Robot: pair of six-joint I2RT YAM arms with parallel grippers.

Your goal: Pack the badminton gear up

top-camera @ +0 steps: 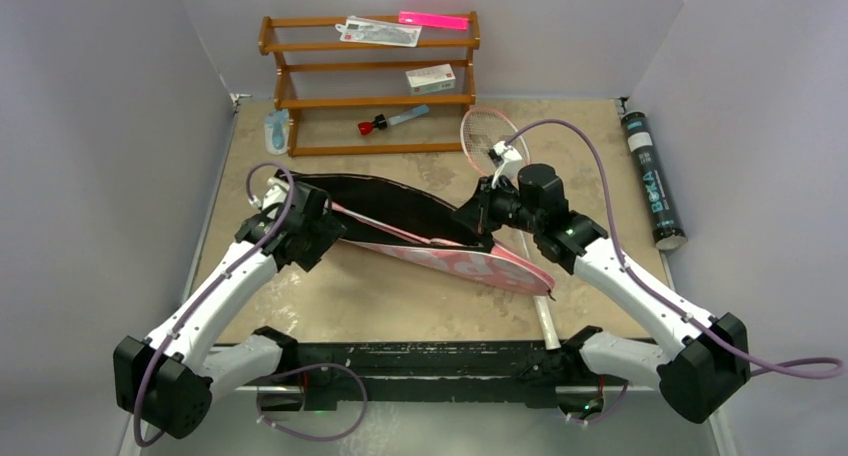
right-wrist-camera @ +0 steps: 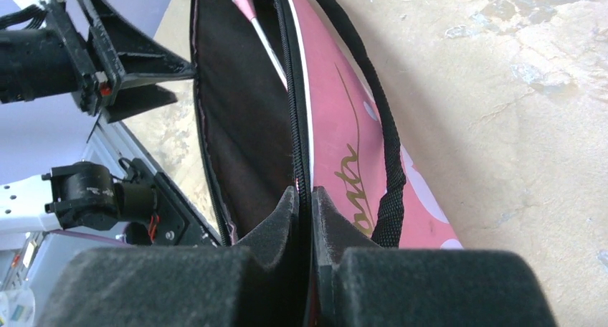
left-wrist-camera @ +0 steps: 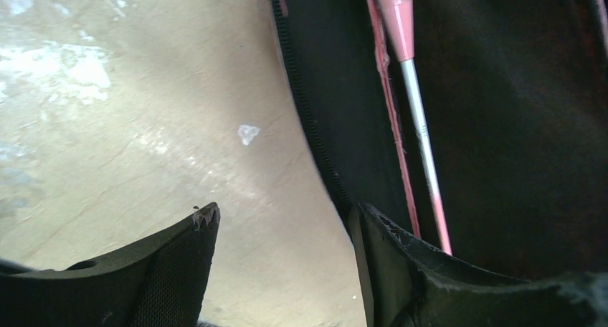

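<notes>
A pink racket bag [top-camera: 470,264] lies open across the table, black inside, with a pink racket shaft [left-wrist-camera: 423,137] lying within it. My left gripper hangs open over the bag's left end, one finger by the zip edge [left-wrist-camera: 315,140], nothing held. My right gripper is shut on the zipped edge at the bag's right part. A second racket [top-camera: 485,126] lies behind and under the right arm, its white handle at the front.
A wooden rack [top-camera: 365,148] with small packages stands at the back. A black shuttle tube [top-camera: 650,181] lies along the right wall. Bare table shows in front of the bag.
</notes>
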